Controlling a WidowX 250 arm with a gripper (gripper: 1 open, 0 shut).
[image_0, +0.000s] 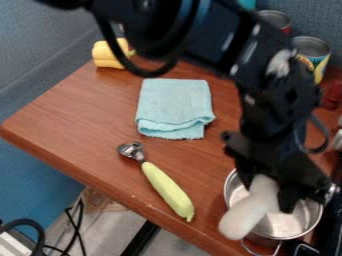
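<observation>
My black gripper (278, 176) is low over the steel pot (305, 220) at the right front of the table, with a white elongated object (249, 210) at its fingers, sticking out over the pot's left front rim. The fingers are mostly hidden behind that object and the arm. A metal scoop with a pale yellow handle (171, 190) lies to the left of the pot.
A folded light blue towel (174, 105) lies mid-table. A yellow pepper (110, 54) is at the back left, partly behind the arm. Cans (313, 56) stand at the back right. The table's left part (67, 125) is otherwise clear.
</observation>
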